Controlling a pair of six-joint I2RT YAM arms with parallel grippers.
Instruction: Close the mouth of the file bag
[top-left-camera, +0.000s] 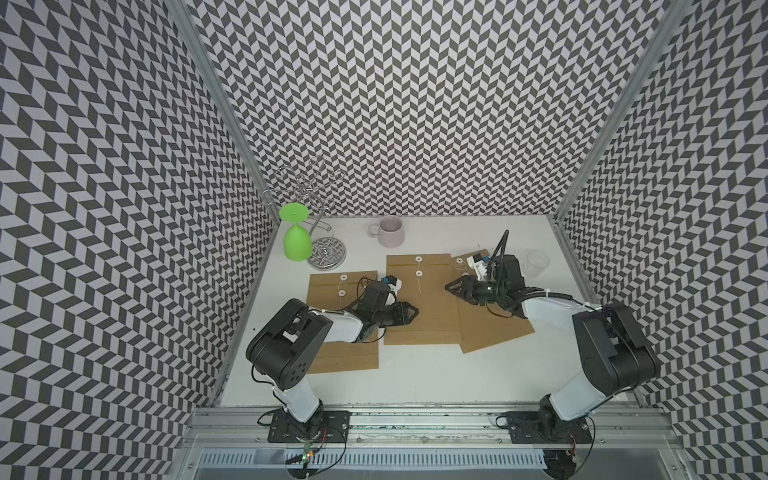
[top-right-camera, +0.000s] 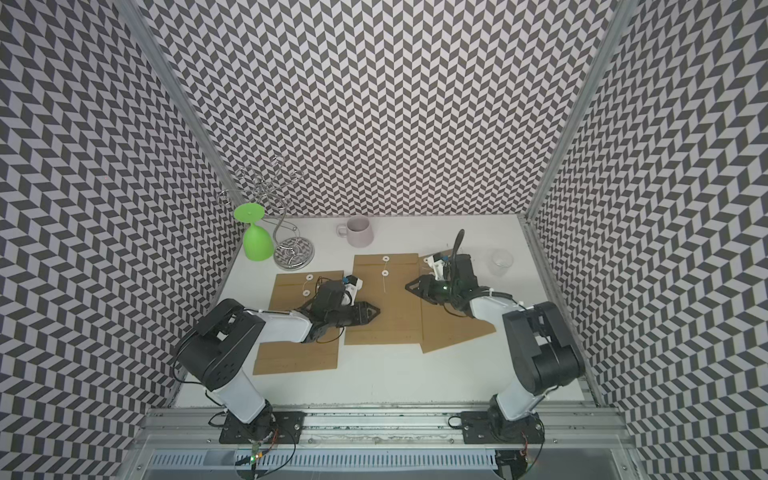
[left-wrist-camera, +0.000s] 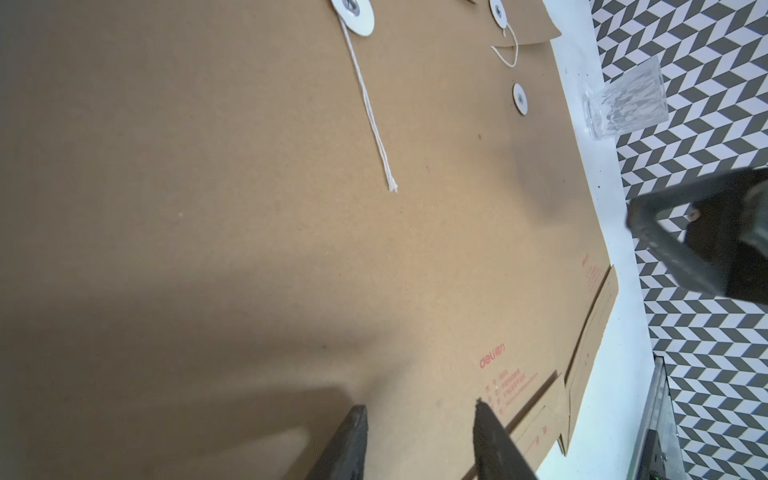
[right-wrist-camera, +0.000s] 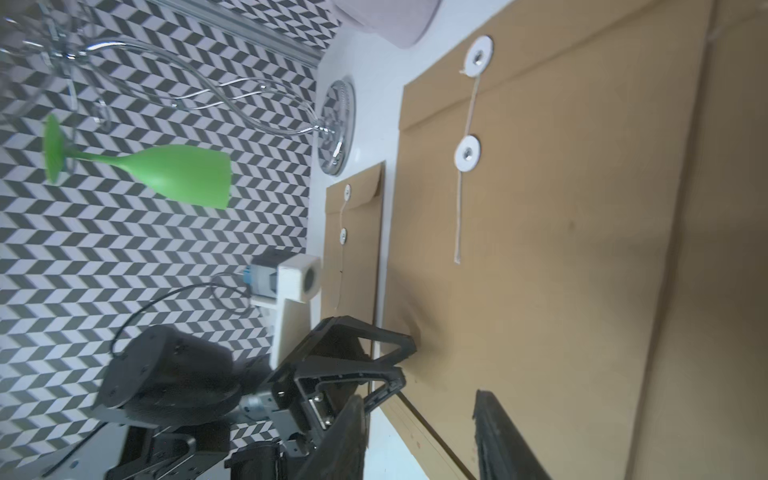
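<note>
Three brown file bags lie on the table, each with two white buttons and a string: left bag (top-left-camera: 344, 360), middle bag (top-left-camera: 424, 320), tilted right bag (top-left-camera: 496, 332). The middle bag's flap lies folded down, its string (right-wrist-camera: 458, 216) hanging straight from the lower button (right-wrist-camera: 468, 152). My left gripper hovers low over the lower left part of the middle bag, fingers apart with nothing between them. My right gripper is open above the upper right of the middle bag, near its border with the right bag.
A grey mug (top-left-camera: 390, 232) stands at the back. A green goblet (top-left-camera: 297, 242) and metal rack base (top-left-camera: 326, 253) are at back left, a clear cup (top-right-camera: 501, 258) at right. The front table strip is clear.
</note>
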